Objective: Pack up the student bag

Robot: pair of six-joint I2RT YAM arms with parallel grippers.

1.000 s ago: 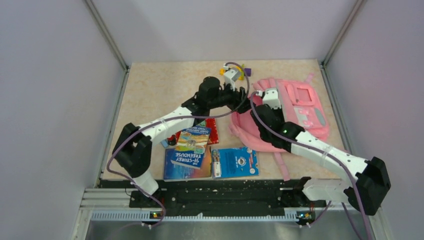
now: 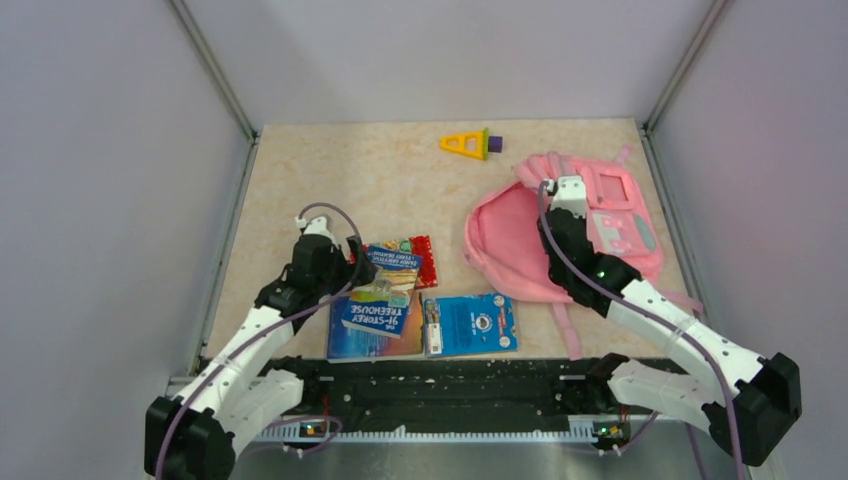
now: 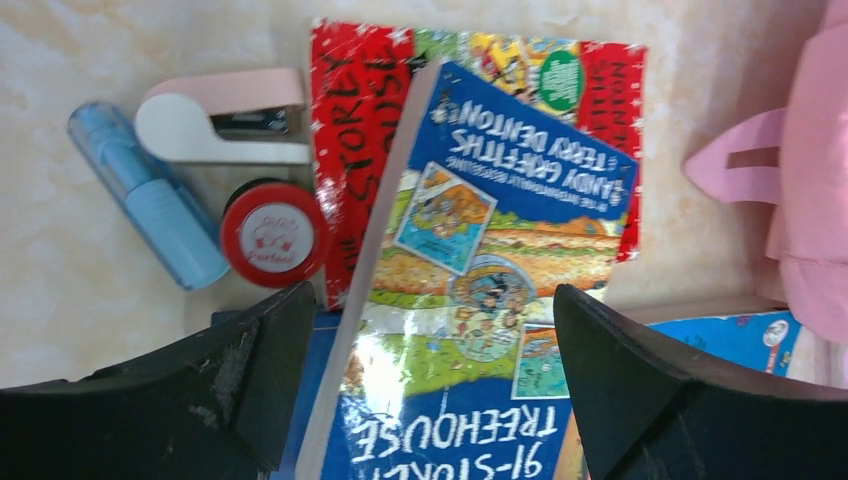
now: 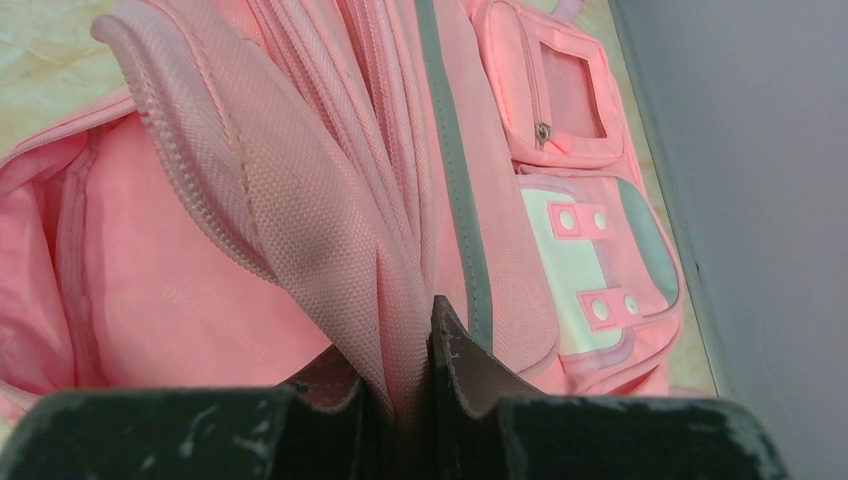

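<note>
The pink bag (image 2: 500, 240) lies open on the right, its inside visible in the right wrist view. My right gripper is shut on its zipped fabric edge. My left gripper is open above a pile of books: the treehouse book (image 3: 490, 260) on a red book (image 3: 610, 90) and on larger books, with a blue book (image 2: 470, 325) beside them. In the left wrist view a blue marker (image 3: 160, 210), a pink-and-white stapler (image 3: 215, 135) and a red round item (image 3: 270, 235) lie left of the books.
A yellow triangular item (image 2: 465, 143) with a purple end lies at the back. The table (image 2: 340, 165) is clear at the back left. Walls border the table behind and at both sides.
My left arm has moved from beside the bag leftward and toward the front, over the books. My right gripper has shifted slightly right with the bag's edge.
</note>
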